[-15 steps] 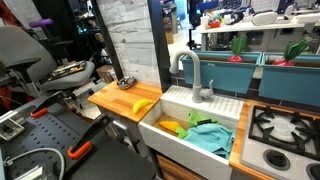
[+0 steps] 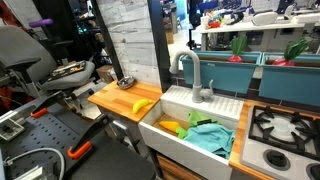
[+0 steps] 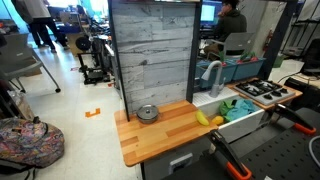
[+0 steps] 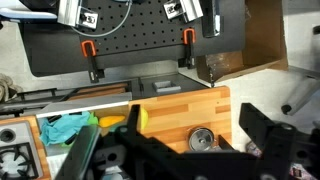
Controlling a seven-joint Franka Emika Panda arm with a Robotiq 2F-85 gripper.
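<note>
Only the wrist view shows my gripper, whose dark fingers stand apart at the lower edge, with bare wood visible between them; it appears open and empty. On the wooden counter lies a yellow banana-like object (image 2: 143, 105), close to the sink's left edge. A round metal bowl (image 3: 147, 113) sits farther along the same counter, near the grey panel. Inside the white sink (image 2: 183, 146) are a teal cloth (image 2: 210, 137), a green item (image 2: 194, 119) and an orange item (image 2: 172, 125). In the wrist view the yellow object (image 4: 144, 120) is partly covered by a finger.
A faucet (image 2: 198, 76) rises behind the sink, and a stove (image 2: 279, 137) adjoins its right side. Blue bins (image 2: 217, 73) line the back. Clamps with orange parts (image 3: 236, 168) sit on the dark table (image 4: 140, 50). Counter space around the bowl is clear.
</note>
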